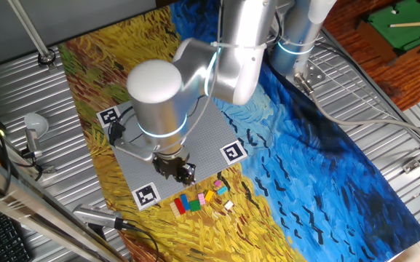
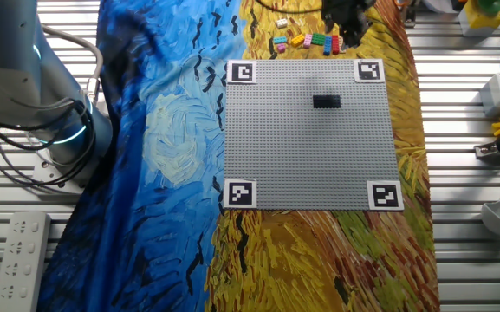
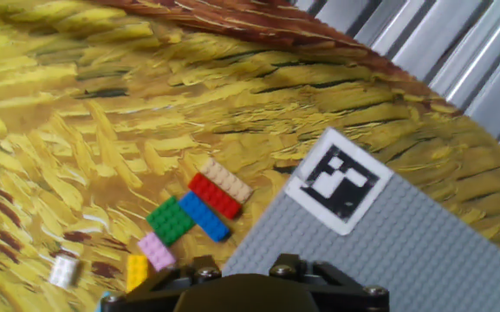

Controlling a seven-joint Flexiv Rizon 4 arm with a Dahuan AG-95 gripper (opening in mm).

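Note:
My gripper (image 1: pixel 180 173) hangs above the front part of the grey baseplate, close to the loose bricks. In the wrist view its two fingertips stand apart at the bottom edge, with nothing seen between them, so the gripper looks open. A black brick (image 2: pixel 326 101) lies on the baseplate (image 2: pixel 310 165). Off the plate's edge, a tan brick (image 3: pixel 226 179), a red brick (image 3: pixel 215 196), a blue brick (image 3: pixel 204 217) and a green brick (image 3: pixel 171 220) lie close together. Beyond them are a pink brick (image 3: pixel 157 250), a yellow brick (image 3: pixel 137 271) and a white brick (image 3: pixel 63 270).
Marker squares sit at the baseplate's corners, one a near marker (image 1: pixel 145 195). A grey device (image 1: pixel 97 217) with a cable lies left of the bricks. Most of the baseplate is bare. The painted cloth (image 2: pixel 163 217) is clear on the blue side.

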